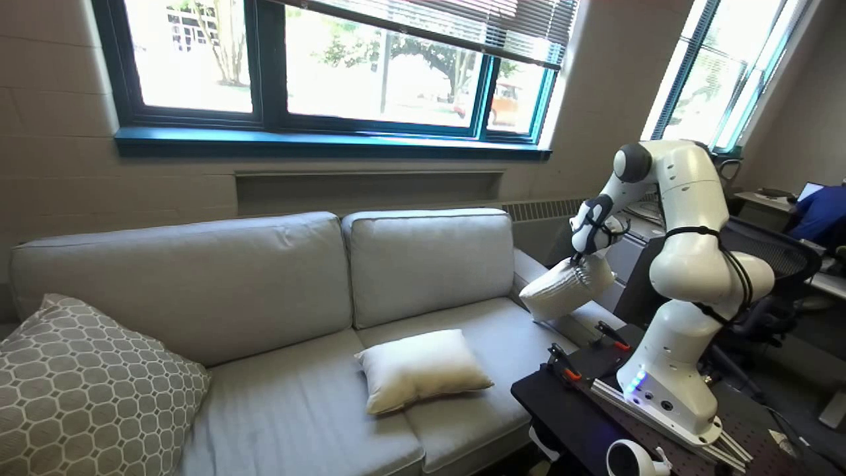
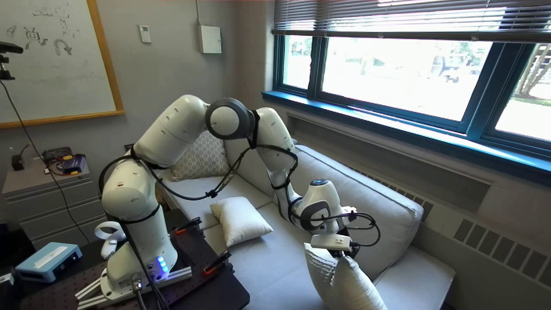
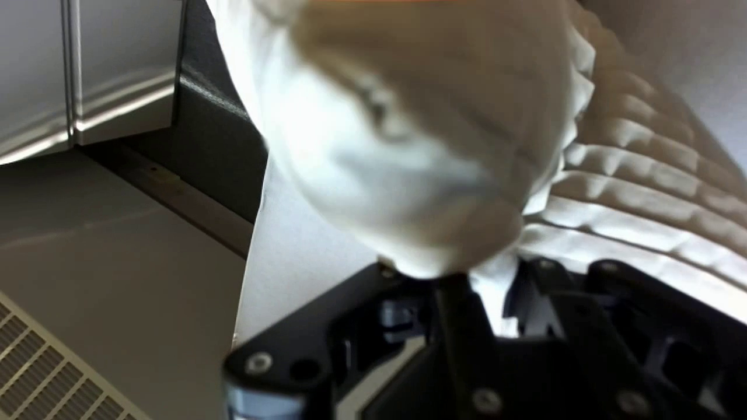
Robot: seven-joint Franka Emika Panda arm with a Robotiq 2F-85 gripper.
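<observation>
A white pillow with a ribbed side [image 1: 561, 290] hangs tilted from my gripper [image 1: 584, 255] over the sofa's right end, near the armrest. In the other exterior view the same pillow [image 2: 335, 279] droops below the hand. Up close, bunched pillow fabric [image 3: 420, 175] rises between the black fingers of my gripper, which is shut on it. The fabric hides the fingertips. A plain cream pillow [image 1: 424, 369] lies flat on the seat of the grey sofa [image 1: 277, 420], well apart from my gripper.
At the sofa's far left leans a large patterned pillow [image 1: 95, 389]. The sofa armrest [image 1: 583, 321] is close under the held pillow. My base stands on a black table [image 1: 547, 400] with clamps along its edge. The left seat is mostly clear.
</observation>
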